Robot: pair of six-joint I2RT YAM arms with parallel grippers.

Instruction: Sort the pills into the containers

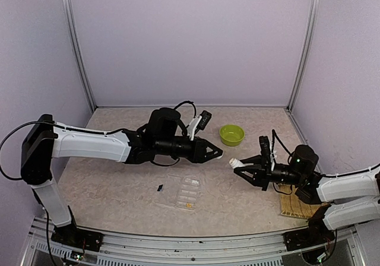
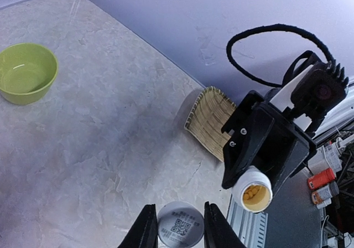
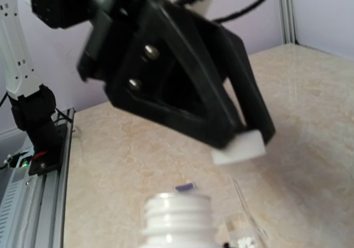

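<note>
A white bottle (image 2: 252,190), uncapped and with orange-yellow pills showing in its mouth, is gripped by my right gripper (image 1: 236,166). Its threaded neck (image 3: 178,215) rises at the bottom of the right wrist view. My left gripper is shut on a round white cap, which also shows at its fingertips in the right wrist view. Cap and bottle are apart, facing each other above the table. Below lies the clear pill box (image 1: 189,193), its lid open, with white pills in one compartment and yellow-orange ones in the front compartment.
A green bowl (image 1: 231,135) stands behind the grippers. A woven tray (image 1: 295,204) lies under the right arm. A small dark piece (image 1: 160,187) is beside the pill box. The table's front middle has the pill box on it.
</note>
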